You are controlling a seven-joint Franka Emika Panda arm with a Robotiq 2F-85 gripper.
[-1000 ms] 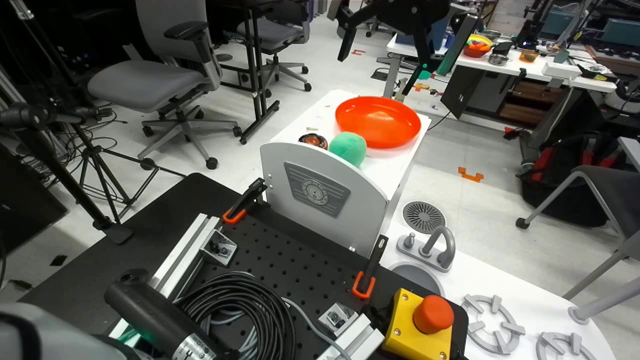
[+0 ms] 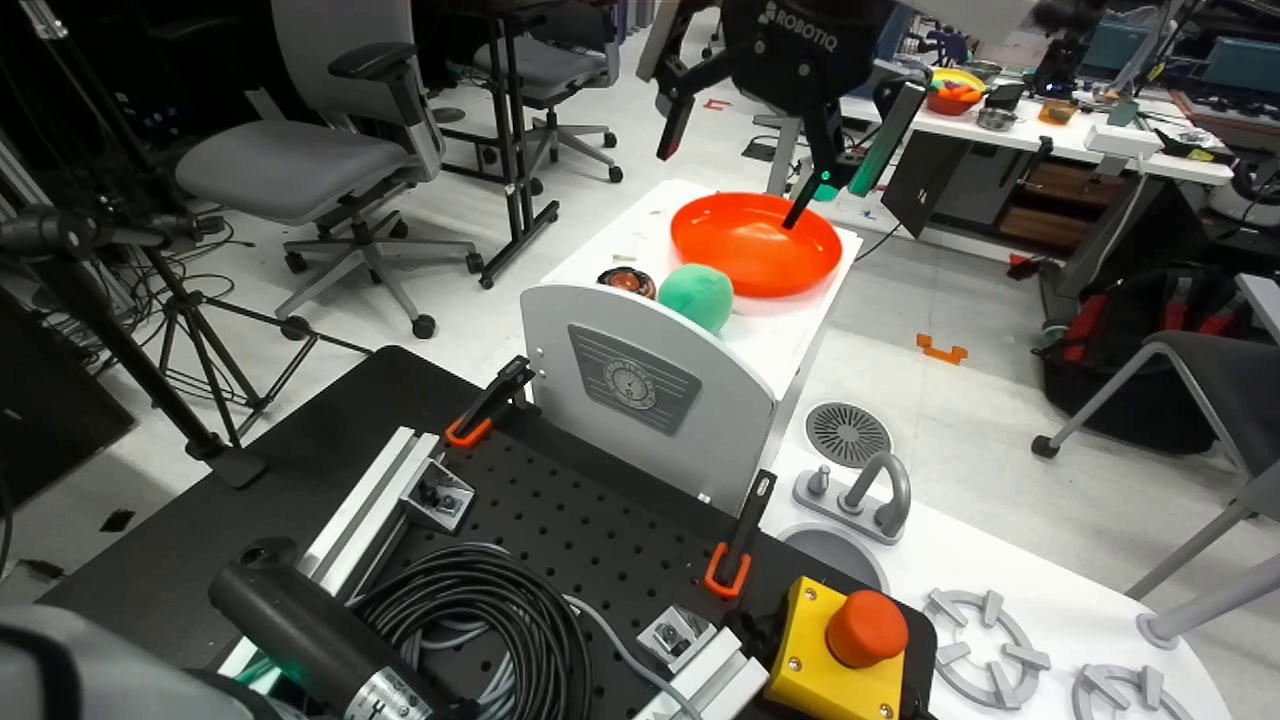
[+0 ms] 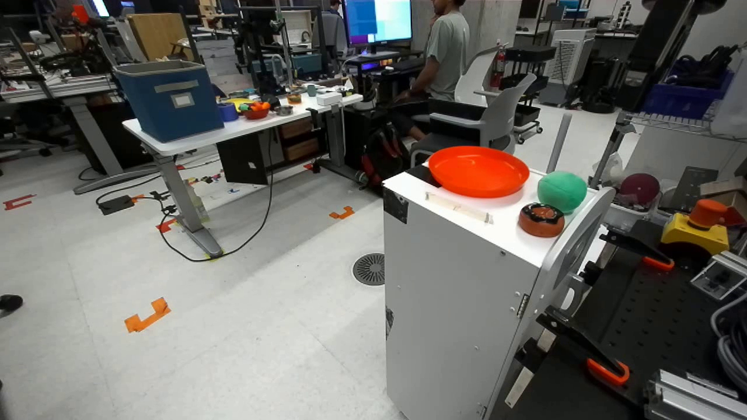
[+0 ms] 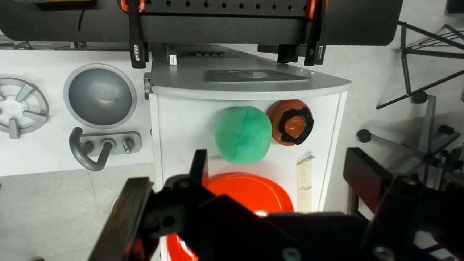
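Observation:
My gripper (image 2: 729, 188) is open above the white cabinet top, with nothing between its spread fingers. An orange-red plate (image 3: 479, 171) lies on that top; in the wrist view the gripper's dark linkage covers much of it. A round green plush ball (image 4: 243, 135) sits between the plate and the grey curved panel. Touching or nearly touching the ball is a small brown round object (image 4: 289, 122) with a black wavy ring on top. In the wrist view both appear ahead of my fingertips, apart from them.
The upright grey panel (image 2: 654, 386) borders the cabinet on the black pegboard side. Clamps (image 2: 741, 536) stand along that edge. A grey faucet (image 2: 882, 492) and sink lie beside the cabinet. Bare white surface (image 4: 187, 126) shows left of the ball in the wrist view.
Plate, ball and brown object have not moved.

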